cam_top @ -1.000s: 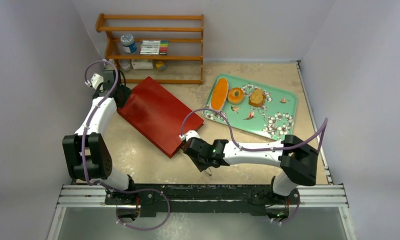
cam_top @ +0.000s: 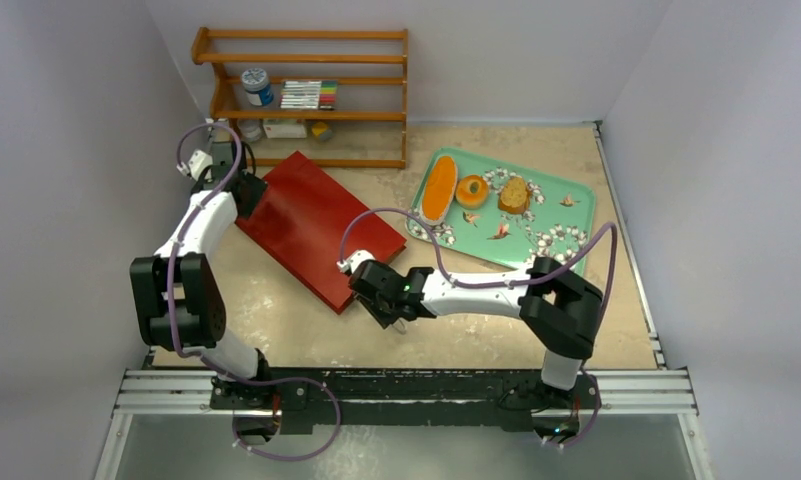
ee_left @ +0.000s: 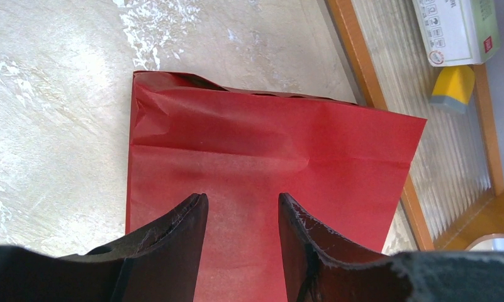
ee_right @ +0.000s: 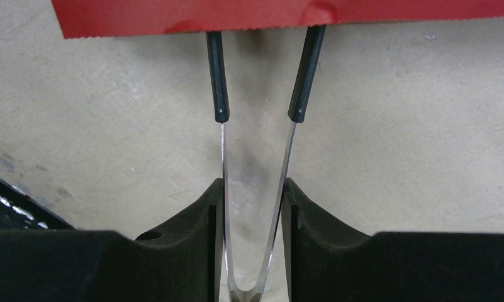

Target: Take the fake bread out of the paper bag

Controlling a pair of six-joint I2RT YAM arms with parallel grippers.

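Observation:
The red paper bag lies flat and slanted across the left half of the table. Over its far-left end my left gripper stands part open, with a gap between its fingers and the folded end of the bag below. My right gripper is shut on metal tongs with black tips. Those tips pass under the jagged edge of the bag at its near-right end and are hidden there. On the green tray lie a long orange loaf, a round bun and a brown piece. The bag's inside is hidden.
Behind the bag stands a wooden rack holding a jar, pens and small boxes, close to my left gripper. The table's front middle is clear.
My right gripper has moved left with the tongs, closer in to the near-right end of the bag. The left arm has shifted slightly right. Bag and tray look unmoved.

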